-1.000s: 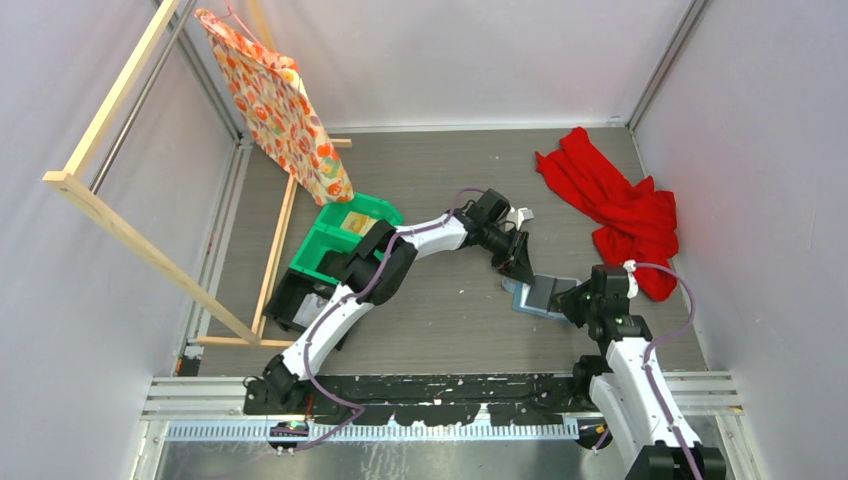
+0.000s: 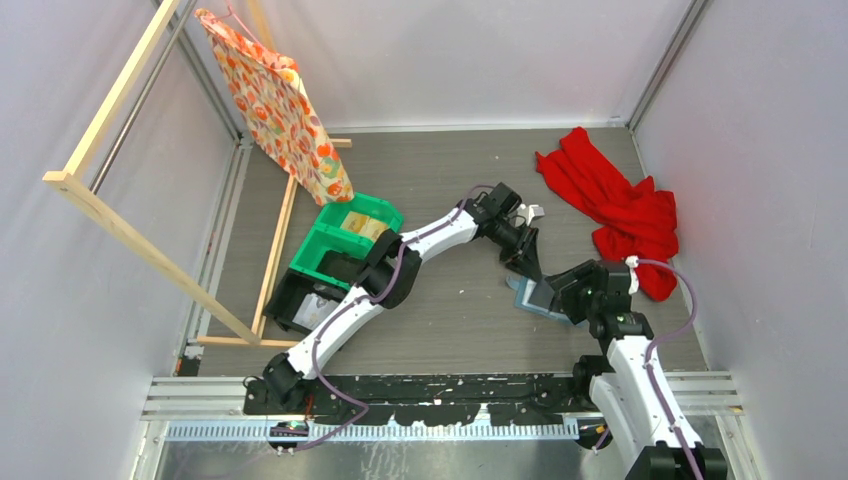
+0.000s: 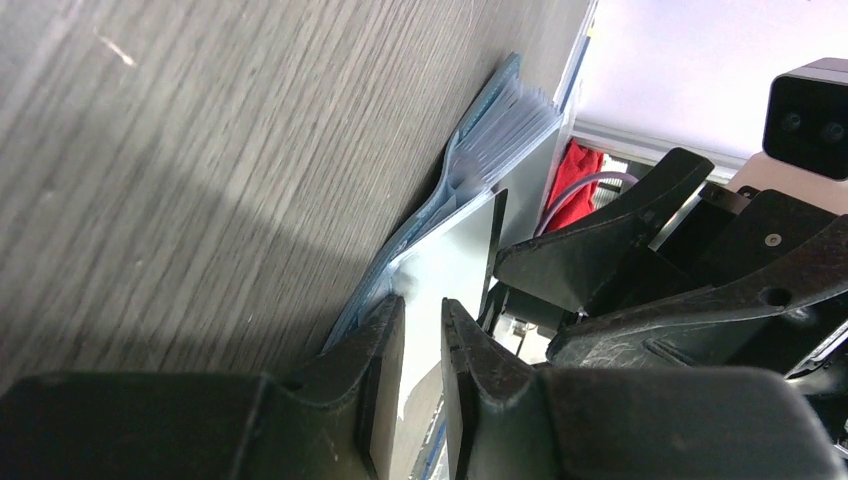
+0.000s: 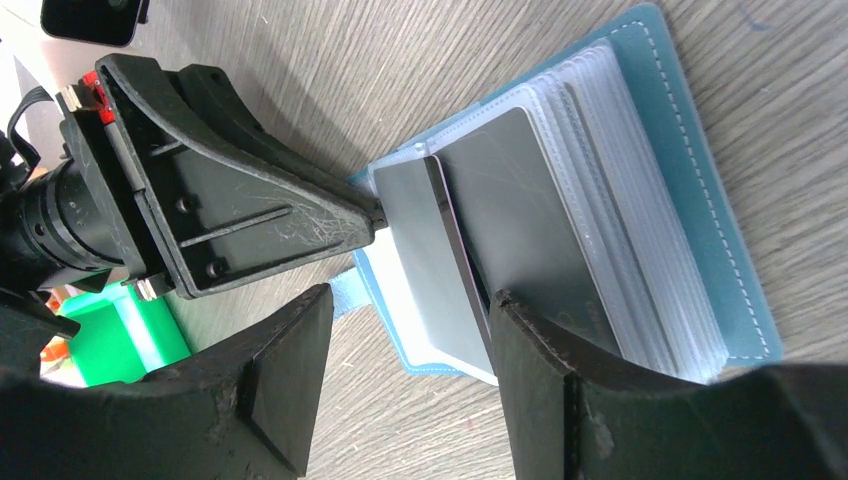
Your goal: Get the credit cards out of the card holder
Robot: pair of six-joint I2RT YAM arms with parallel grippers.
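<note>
The light blue card holder lies open on the table, its clear sleeves fanned. A dark grey card sits in a sleeve; another grey card is partly out, its edge raised. My left gripper is over the holder with a narrow gap between its fingers. In the right wrist view its fingertip meets the end of the partly-out card. Around that card's other side stands my right gripper, fingers apart; whether its finger touches the card I cannot tell.
Green and black bins stand at the left beside a wooden rack with a patterned cloth. A red cloth lies at the back right. The table's middle is clear.
My left gripper has moved right, farther over the card holder, hiding more of it. The right gripper has shifted slightly up and toward the back. The holder stays about where it was.
</note>
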